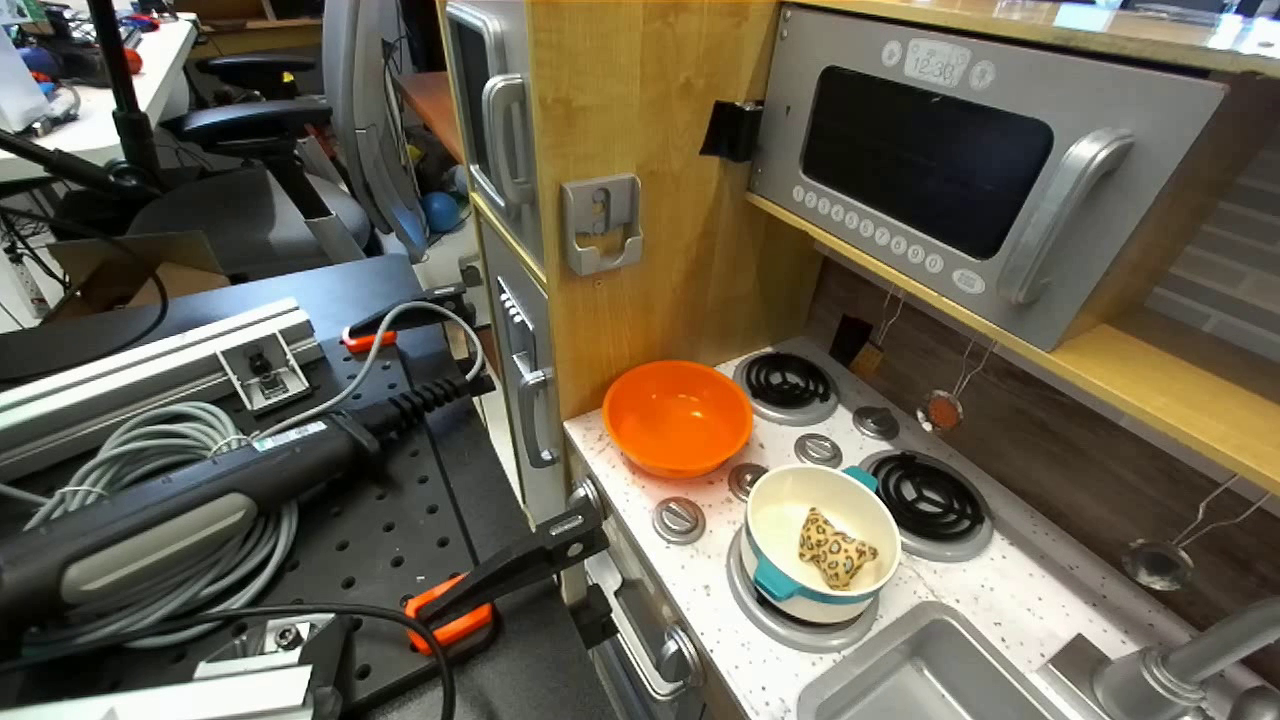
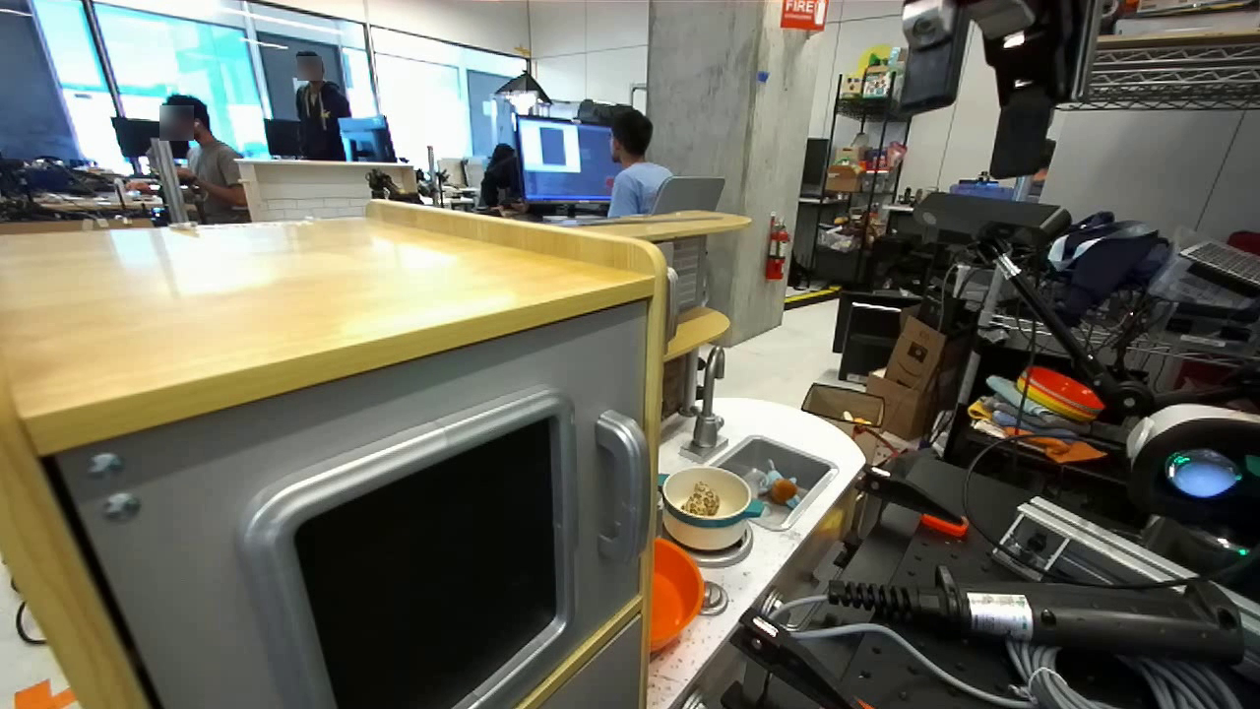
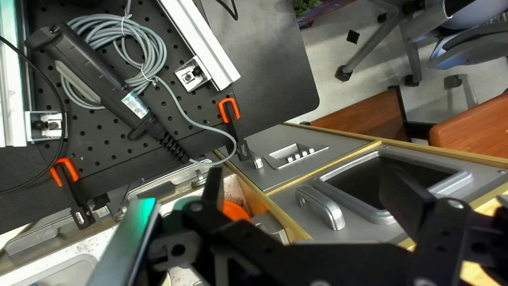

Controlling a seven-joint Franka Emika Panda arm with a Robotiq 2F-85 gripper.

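My gripper hangs high at the top right of exterior view 2, well above the counter, its fingers apart with nothing between them. In the wrist view, two dark fingers spread wide over the cabinet front. A cream pot with teal handles stands on the front burner, and a leopard-print plush toy lies inside it. Beside the tall cabinet sits an empty orange bowl. A blue and orange plush toy rests in the sink, visible in exterior view 2. The arm is out of exterior view 1.
A grey toy microwave overhangs the stove. The tall wooden cabinet bounds the counter on one side, the sink on the other. On the black perforated table lie a teach pendant, coiled cable and clamps.
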